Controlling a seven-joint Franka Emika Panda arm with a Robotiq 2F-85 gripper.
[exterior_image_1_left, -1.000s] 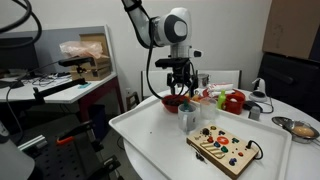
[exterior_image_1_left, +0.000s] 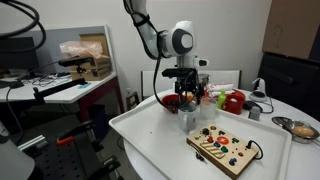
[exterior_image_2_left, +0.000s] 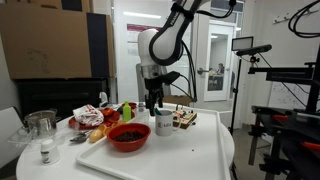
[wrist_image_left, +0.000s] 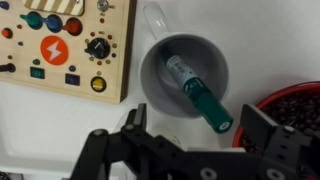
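A grey-white mug (wrist_image_left: 158, 92) stands on the white table, its handle pointing away from my gripper in the wrist view. Inside it leans a green-ended tube (wrist_image_left: 208, 105) with a printed label; its green end reaches over the rim nearest me. My gripper is open just above the mug, a finger on either side of the tube's green end. Nothing is clamped between the fingers. From outside, the mug (exterior_image_1_left: 188, 119) is below the gripper (exterior_image_1_left: 187, 93), and the second exterior view shows the mug (exterior_image_2_left: 164, 125) beside a red bowl.
A red bowl of dark beans (wrist_image_left: 290, 112) sits close by the mug. Across from it lies a wooden board with knobs and switches (exterior_image_1_left: 222, 146). Bottles, red containers (exterior_image_1_left: 234, 102) and a metal pan (exterior_image_1_left: 297, 127) stand farther back. The table's near part is clear.
Over the last second the arm has come down and shifted right in exterior view 1, bringing my gripper over the mug. The mug has not visibly moved.
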